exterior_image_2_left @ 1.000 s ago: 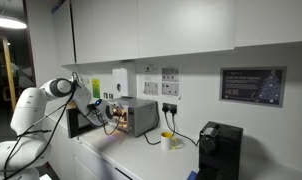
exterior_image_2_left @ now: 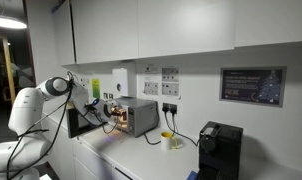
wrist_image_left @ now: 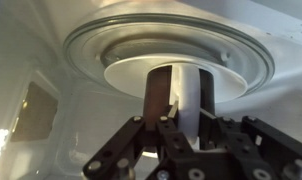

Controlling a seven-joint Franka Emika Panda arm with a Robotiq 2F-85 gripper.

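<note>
In the wrist view, my gripper is inside the microwave, shut on a white, curved, handle-like piece (wrist_image_left: 190, 90). Dark brown surfaces (wrist_image_left: 157, 92) flank that piece; whether they belong to the same item, perhaps a mug, I cannot tell. Just beyond is a round white dish (wrist_image_left: 126, 72), over the clear glass turntable (wrist_image_left: 253, 65). The exterior view shows the arm reaching to the lit opening of the grey microwave (exterior_image_2_left: 144, 117), its gripper tiny there and partly hidden.
A white and yellow mug (exterior_image_2_left: 168, 142) stands on the counter (exterior_image_2_left: 141, 158) right of the microwave. Farther right is a black coffee machine (exterior_image_2_left: 220, 150). Cables hang from the wall sockets (exterior_image_2_left: 169, 108). The counter in front of the mug is clear.
The arm's elbow has shifted a little left in the exterior view. The microwave and the mug on the counter have stayed put.
</note>
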